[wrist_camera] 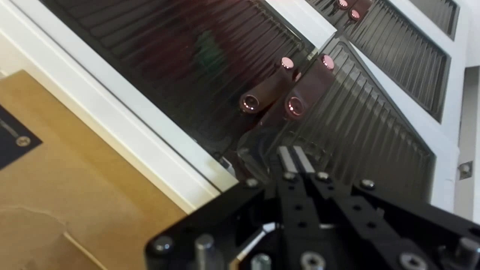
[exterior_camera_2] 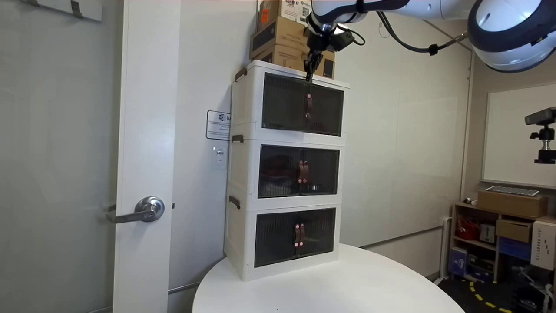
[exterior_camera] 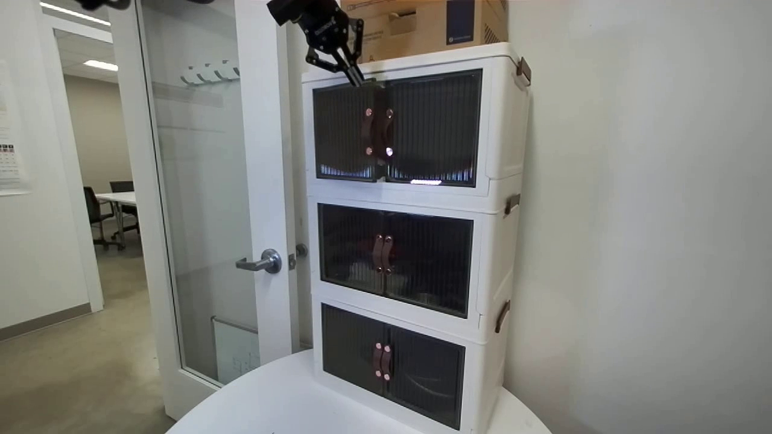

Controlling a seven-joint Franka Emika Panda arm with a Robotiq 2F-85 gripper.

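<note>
The white cabinet (exterior_camera: 405, 196) stands in three tiers, each with a pair of dark ribbed doors. On the top tier, the left door (exterior_camera: 344, 134) is nearly flush, with a slim gap at its free edge beside the right door (exterior_camera: 438, 130). Brown strap handles sit side by side at the middle, the left door's handle (wrist_camera: 310, 87) among them. My gripper (exterior_camera: 359, 83) is at the upper free corner of that left door. In the wrist view its fingers (wrist_camera: 288, 159) lie together, shut, with nothing seen between them. Whether they touch the door cannot be made out.
Cardboard boxes (exterior_camera_2: 286, 39) sit on top of the cabinet, close to the gripper. A round white table (exterior_camera_2: 333, 287) carries the cabinet and is otherwise bare. To one side stands a glass door with a lever handle (exterior_camera: 259, 261).
</note>
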